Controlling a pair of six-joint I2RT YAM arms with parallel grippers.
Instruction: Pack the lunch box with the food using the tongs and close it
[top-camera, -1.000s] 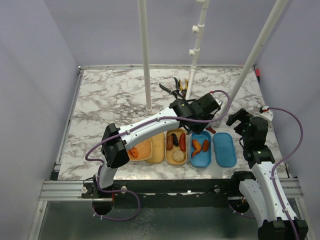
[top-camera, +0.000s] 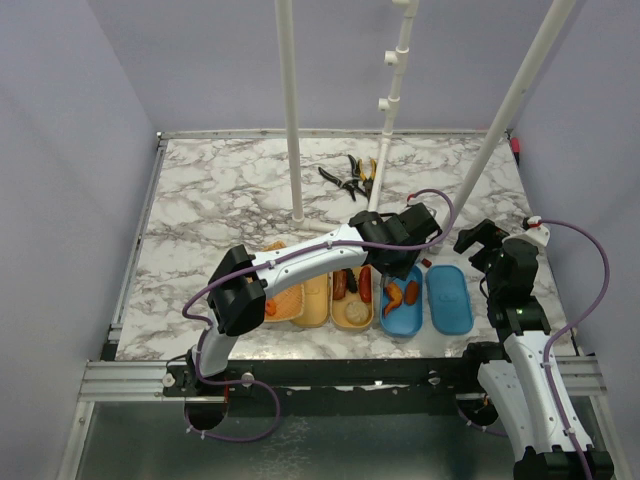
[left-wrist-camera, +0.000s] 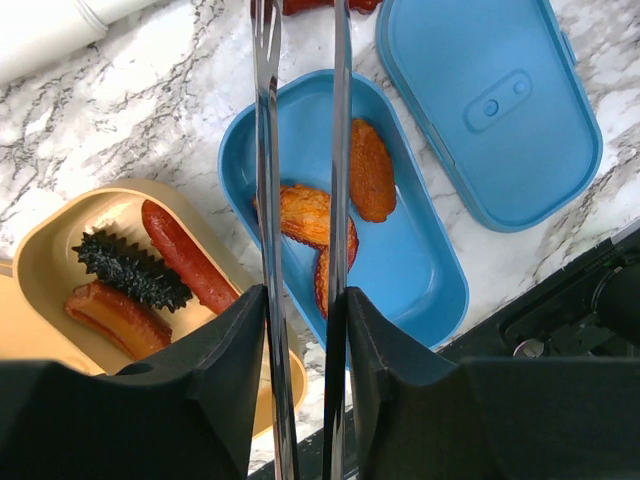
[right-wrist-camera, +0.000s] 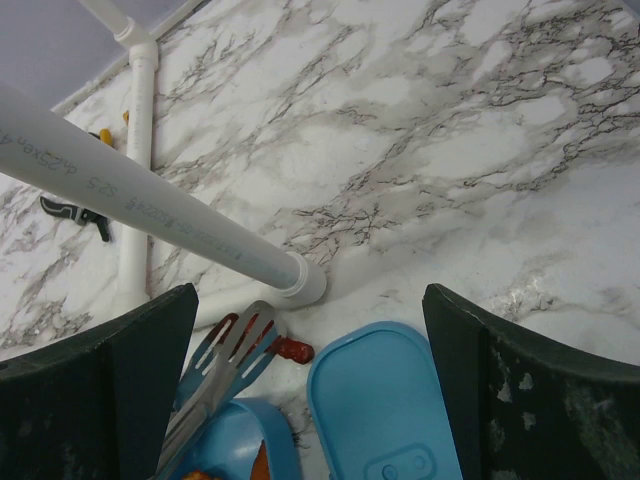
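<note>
My left gripper (top-camera: 410, 250), holding long metal tongs part open, hangs over the lunch boxes; nothing clear shows between the tong tips. The blue box (left-wrist-camera: 400, 280) holds a brown piece (left-wrist-camera: 372, 170) and curved fried pieces (left-wrist-camera: 310, 215). A yellow box (left-wrist-camera: 190, 330) holds sausages (left-wrist-camera: 190, 255), a dark sea cucumber (left-wrist-camera: 130, 270) and a pale round item (top-camera: 355, 312). Red food (right-wrist-camera: 294, 349) lies on the table behind the blue box, partly hidden by the tongs. My right gripper (top-camera: 475, 240) stands open at the right, empty.
A blue lid (left-wrist-camera: 490, 110) lies right of the blue box. An orange basket (top-camera: 285, 303) and yellow lid (top-camera: 313, 310) sit left. White pipes (right-wrist-camera: 240, 250) stand behind; pliers (top-camera: 345, 185) lie at the back. The marble table's back left is clear.
Compared with one second ago, my left gripper has moved down. The right arm has shifted very slightly; the boxes look unchanged.
</note>
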